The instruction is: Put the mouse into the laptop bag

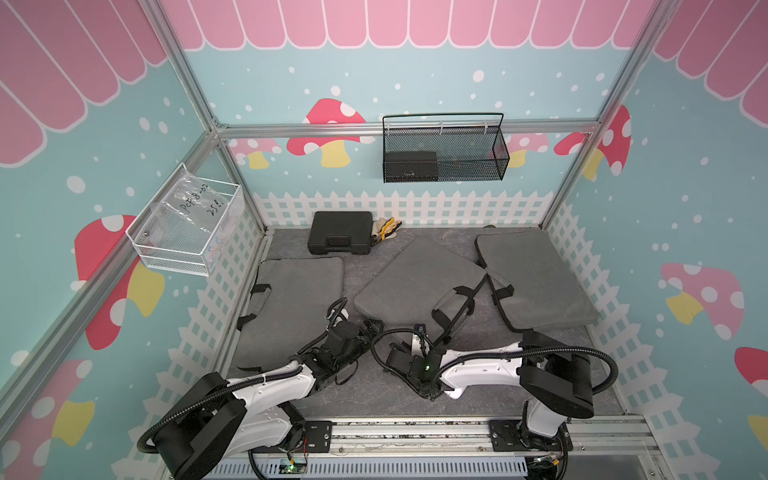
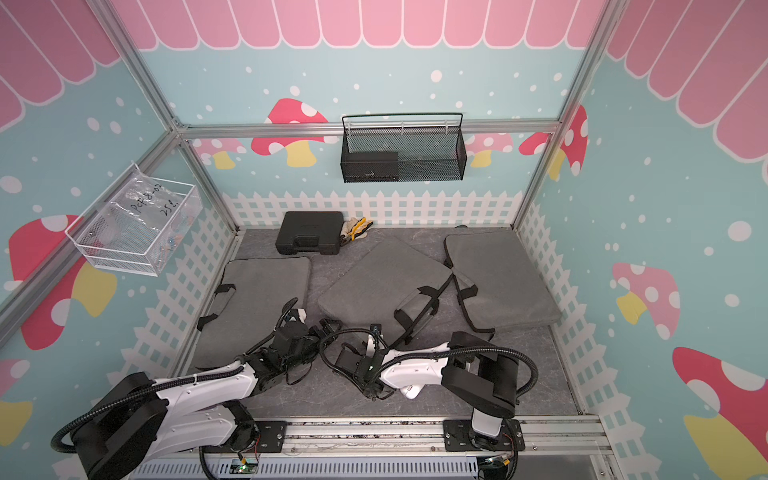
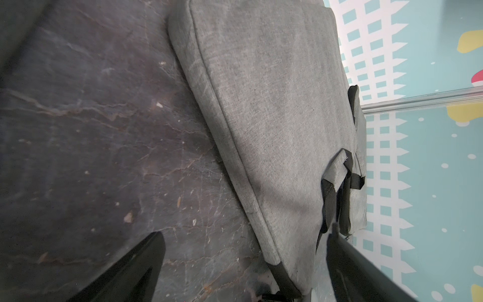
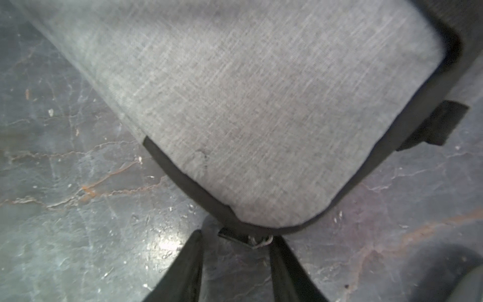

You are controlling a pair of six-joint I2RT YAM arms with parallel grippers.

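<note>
The grey laptop bag (image 1: 420, 280) lies flat in the middle, turned at an angle. Its dark-trimmed front corner and a small zipper pull (image 4: 240, 236) fill the right wrist view. My right gripper points at that pull, with one finger (image 4: 183, 266) on each side and a visible gap between them; contact cannot be made out. My left gripper stands open by the bag's left front edge, nothing between its fingers. A white rounded object (image 2: 412, 391), probably the mouse, shows partly from under the right arm; a pale edge (image 4: 468, 287) enters the right wrist view.
Other grey bags lie left (image 1: 300, 304) and right (image 1: 540, 276). At the back are a black case (image 1: 341, 230) and yellow-handled pliers (image 1: 389, 229). Wire baskets hang on the walls. Both forearms cross the front floor close together.
</note>
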